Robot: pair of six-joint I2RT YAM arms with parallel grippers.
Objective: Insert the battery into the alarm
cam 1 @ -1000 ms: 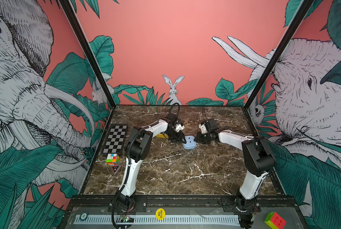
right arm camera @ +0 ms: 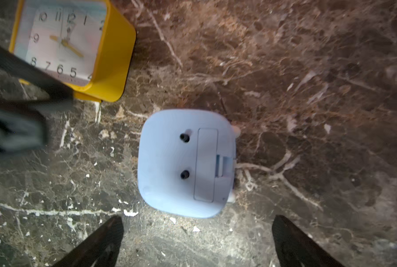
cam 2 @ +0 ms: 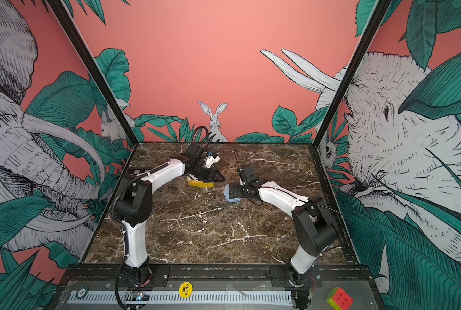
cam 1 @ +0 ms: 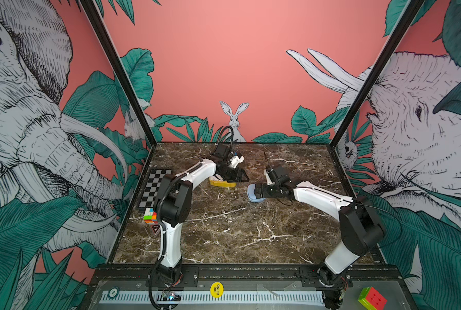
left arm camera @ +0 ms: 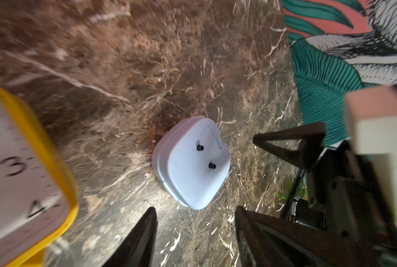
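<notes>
The light blue alarm (right arm camera: 167,155) lies face down on the table, its back with two black knobs turned up. Its long battery cover (right arm camera: 205,164) sits flush in the back, a notched latch beside it. In the right wrist view my open right gripper is above the alarm, fingers wide apart and empty. My left gripper stands part open with nothing between its fingers, up and to the left of the alarm (left arm camera: 194,162). No battery shows in any view.
A yellow clock (right arm camera: 111,57) stands close to the alarm, under the left arm. A chessboard (cam 1: 155,188) and a puzzle cube (cam 1: 150,215) lie at the left edge. The front middle of the table is clear.
My left gripper has drawn back to the left, away from the alarm. The right gripper has moved left until it is over the alarm, which appears unmoved.
</notes>
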